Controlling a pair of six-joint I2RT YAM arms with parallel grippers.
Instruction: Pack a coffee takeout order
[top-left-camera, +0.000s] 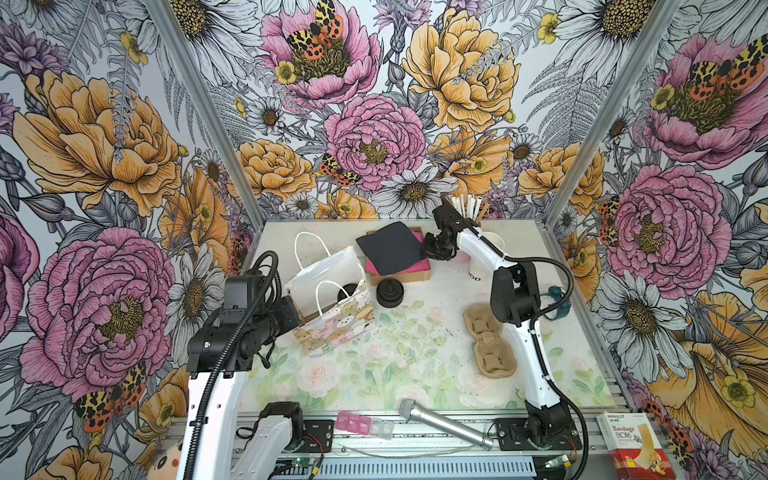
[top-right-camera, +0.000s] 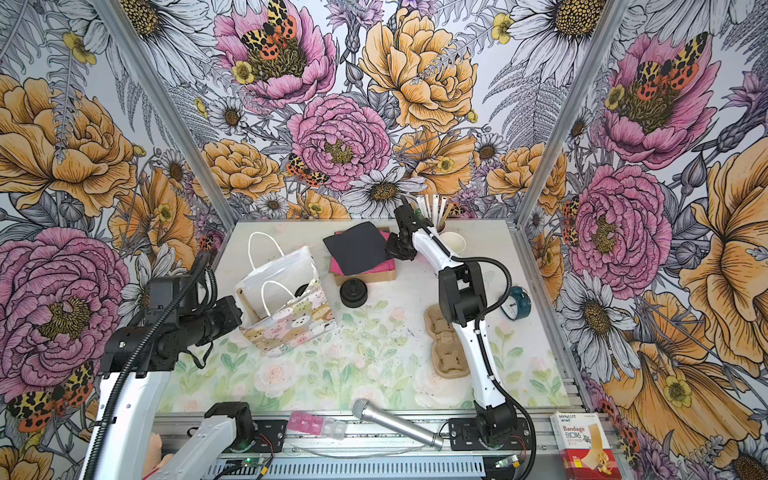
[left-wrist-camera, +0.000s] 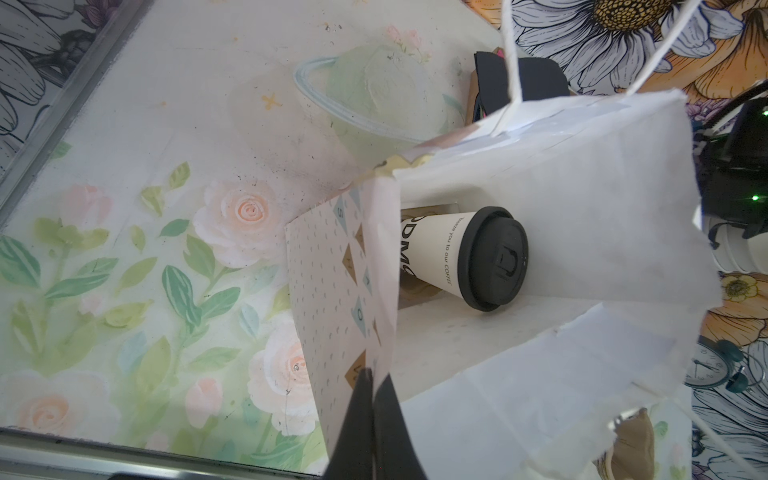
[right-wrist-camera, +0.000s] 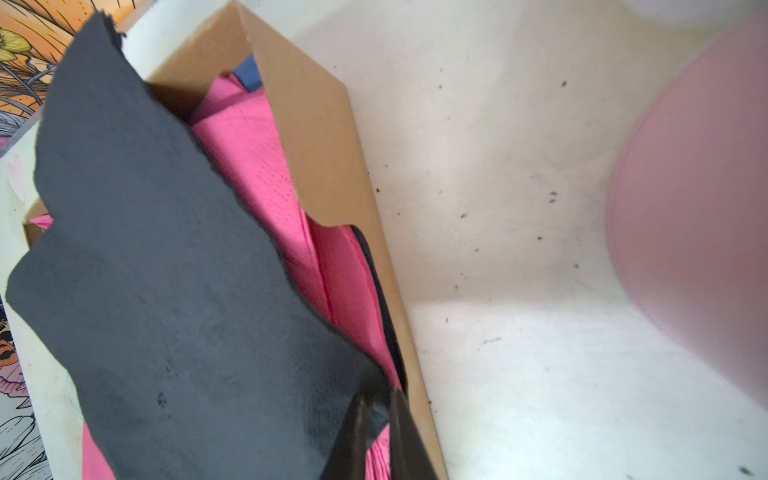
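The paper bag (top-left-camera: 340, 324) stands open at left with a white cup under a black lid (left-wrist-camera: 496, 260) inside. My left gripper is shut at the bag's near rim; whether paper is pinched between its fingers I cannot tell. A black napkin (right-wrist-camera: 184, 296) lies skewed over pink napkins (right-wrist-camera: 256, 168) in a cardboard box (right-wrist-camera: 320, 136). At the black napkin's corner, my right gripper has its fingers slightly apart, with the corner between or just beneath the tips. A stack of black lids stands in front of the box.
An empty cup carrier (top-left-camera: 489, 342) lies on the right of the table. Straws (top-left-camera: 468, 209) stand behind the right gripper, and a pink-and-white cup (right-wrist-camera: 696, 216) is close at its right. A teal clock (top-right-camera: 517, 303) sits by the right edge. At the front middle lie a silver microphone and a small pink-and-white pack.
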